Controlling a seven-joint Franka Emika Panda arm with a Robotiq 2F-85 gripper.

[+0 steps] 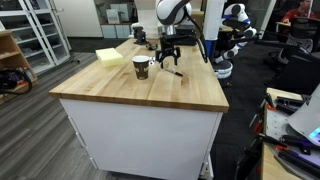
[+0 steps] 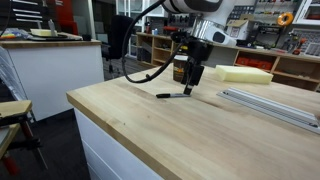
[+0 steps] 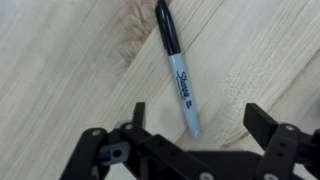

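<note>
A marker [image 3: 181,76] with a black cap and grey barrel lies flat on the wooden worktop. In the wrist view its capped end points up and away, and its barrel end reaches between the fingers. My gripper is open above it, with a wide gap and nothing held. Seen from the second exterior view, the gripper [image 2: 188,87] points downward close beside the marker [image 2: 174,95], just over the wood. The marker also shows as a thin dark line [image 1: 174,72] in the first exterior view.
A dark cup [image 1: 141,67] stands near the arm. A pale yellow block [image 2: 244,74] and long metal rails [image 2: 270,105] lie farther along the worktop [image 2: 175,125]. Bare wood surrounds the marker on its near side.
</note>
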